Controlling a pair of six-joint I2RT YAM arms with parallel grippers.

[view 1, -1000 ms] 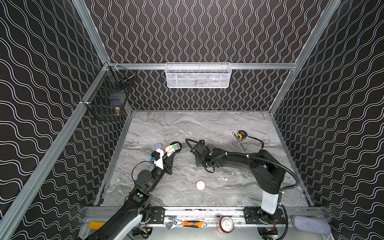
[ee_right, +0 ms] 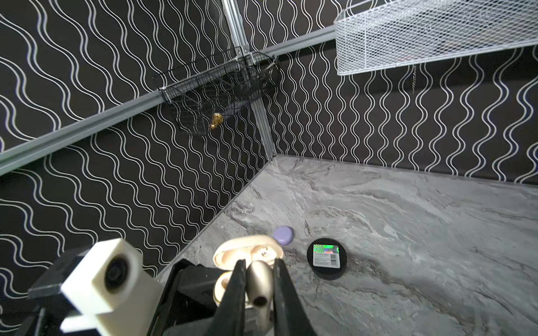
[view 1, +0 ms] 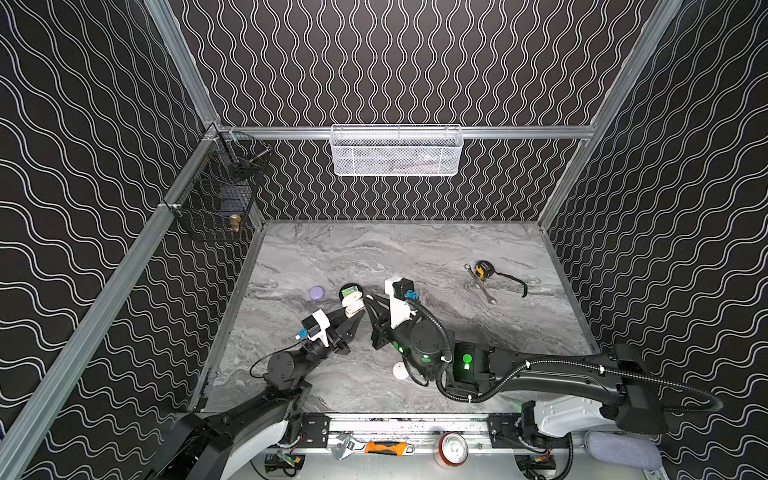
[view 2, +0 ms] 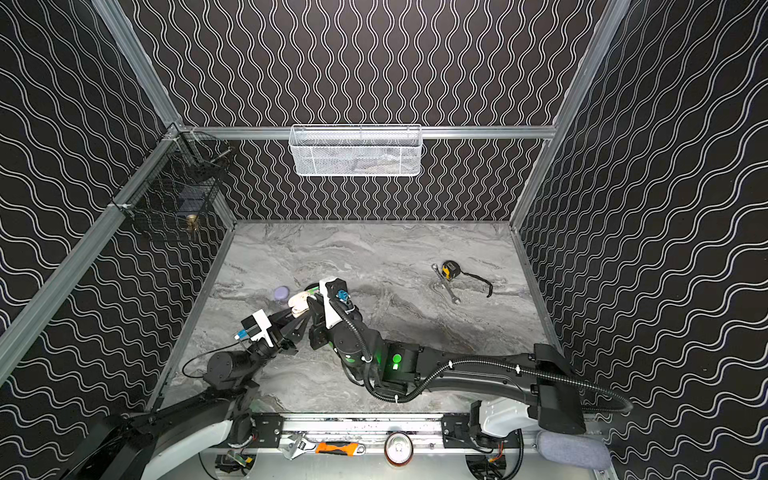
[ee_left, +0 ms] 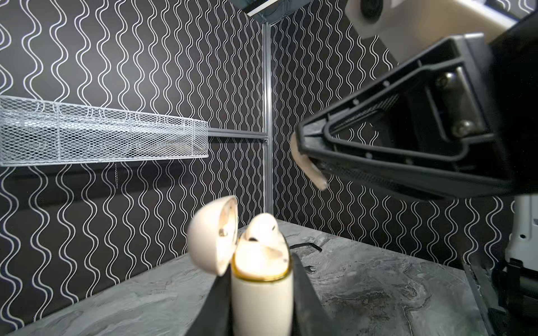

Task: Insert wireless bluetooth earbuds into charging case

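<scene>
My left gripper is shut on the white charging case (ee_left: 262,305), held above the table with its mouth up. The lid (ee_left: 211,235) stands open to the left in the left wrist view. A rounded white piece with a dark spot, seemingly an earbud (ee_left: 263,229), sits in the case's mouth. Close to the case, my right gripper is shut on an earbud (ee_right: 259,280). That earbud's stem (ee_left: 308,165) slants down from the fingertips, apart from the case in the left wrist view. In the right wrist view, the fingers and earbud partly hide the case.
A black labelled disc (ee_right: 326,258) and a purple disc (ee_right: 283,235) lie beyond the case. A white round item (view 1: 401,370) is partly under the right arm. A wrench (view 1: 480,284) and a tape measure (view 1: 484,269) lie to the right. The table's back is clear.
My right gripper has come left, right up near the case. The left gripper has shifted slightly rightward with the case. The right arm covers the spot where a small white item lay a second ago.
</scene>
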